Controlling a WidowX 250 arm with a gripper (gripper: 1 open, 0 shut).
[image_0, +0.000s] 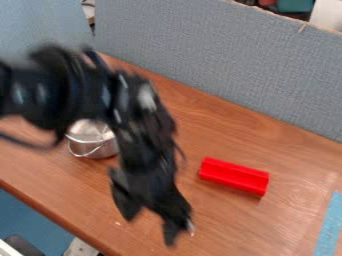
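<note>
The black arm reaches in from the left and is motion-blurred. Its gripper (152, 212) hangs low over the front middle of the wooden table (247, 230); whether it is open or shut cannot be made out. A steel pot (91, 142) with a wire handle is largely hidden behind the arm. A red block (234, 175), long and squared-off, lies on the table to the right of the gripper, apart from it.
Grey padded walls (214, 70) close off the back and left. A light blue strip (327, 220) lies at the right edge. The table's near left edge drops to a blue surface (34, 220). The back middle is clear.
</note>
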